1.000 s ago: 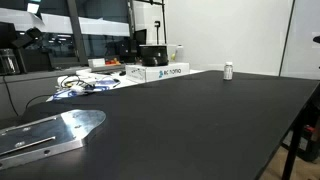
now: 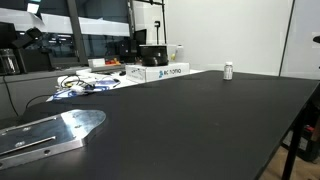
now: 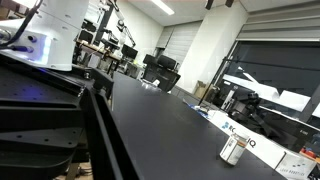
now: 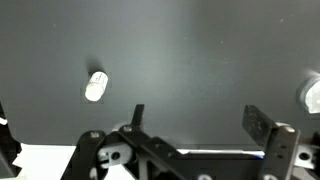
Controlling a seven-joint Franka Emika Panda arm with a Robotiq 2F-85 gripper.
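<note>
A small white cylinder, like a bottle or canister [image 2: 228,72], stands on the dark table near its far edge in exterior view 1. In exterior view 2 the same white cylinder [image 3: 233,150] is close to the camera, upright. From above, the wrist view has the cylinder [image 4: 96,86] left of my gripper, clear of the fingers. The fingers are wide open, with only bare tabletop between them. Cut off by the right edge of the wrist view is a round whitish object [image 4: 312,95]; what it is I cannot tell.
A metal plate [image 2: 50,132] lies at the table's left in exterior view 1. Behind the table are a white printed box [image 2: 157,72] and a cluttered bench with cables [image 2: 85,84]. The middle of the tabletop [image 2: 180,120] is clear.
</note>
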